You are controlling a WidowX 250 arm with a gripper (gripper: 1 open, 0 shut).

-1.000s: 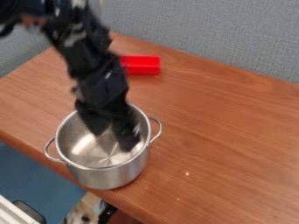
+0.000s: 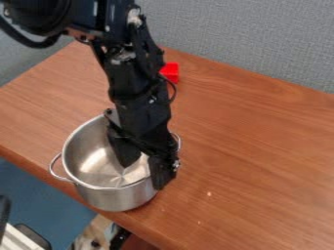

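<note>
A steel pot [image 2: 107, 190] with loop handles stands on the wooden table near its front left edge. My black gripper [image 2: 140, 164] is open and lowered into the top of the pot, toward its right side. The arm hides part of the pot's interior and rim, and no held object shows between the fingers.
A red object [image 2: 170, 71] lies at the back, partly behind the arm. The table [image 2: 255, 166] is clear to the right. A grey padded wall runs along the back, and the table edge drops away at the left front.
The arm moved right over the last moment. The pot looks unmoved.
</note>
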